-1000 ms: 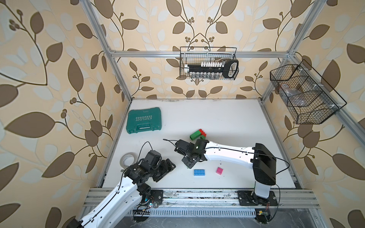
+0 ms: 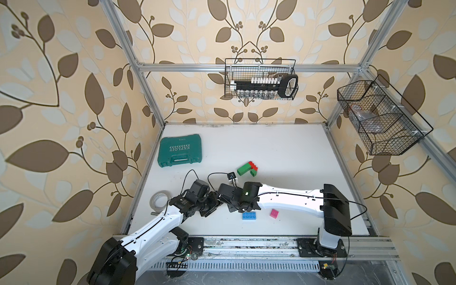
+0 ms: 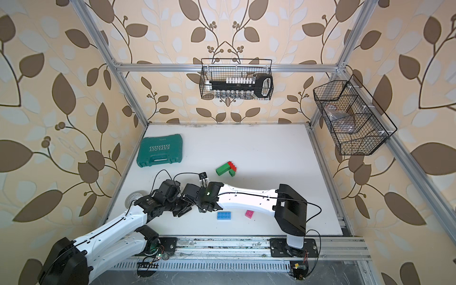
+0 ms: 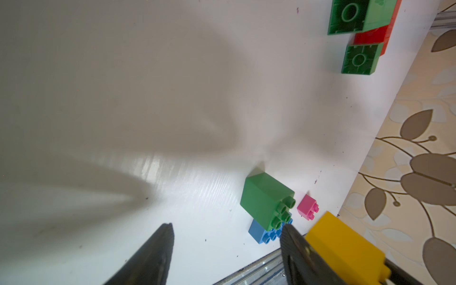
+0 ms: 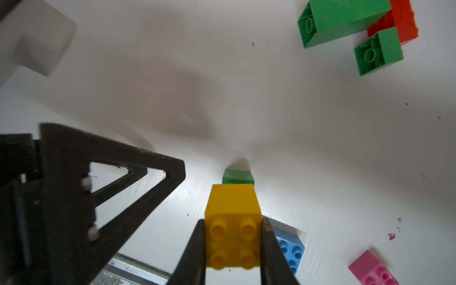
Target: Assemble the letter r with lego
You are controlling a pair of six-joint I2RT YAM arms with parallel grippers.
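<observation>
A yellow brick point(image 5: 232, 223), studs visible, is held between the fingers of my right gripper. My left gripper has its fingers apart with clear space between, the yellow brick point(image 4: 344, 247) beside its right finger in the left wrist view. Below on the table stand a green brick point(image 4: 261, 194), a blue brick point(image 5: 290, 251) and a pink brick point(image 5: 370, 266). Farther back lies a group of green bricks point(image 3: 223, 168) with a red brick point(image 5: 403, 19). The arms meet over the front left-centre of the table.
A green case point(image 2: 179, 154) lies at the back left, a roll of tape point(image 2: 160, 194) at the left edge. Wire baskets point(image 2: 260, 87) hang on the back and right frame. The back and right of the table are mostly clear.
My left arm has moved backward and rightward toward the right gripper. My two grippers have come closer together since about a second ago, and now nearly meet.
</observation>
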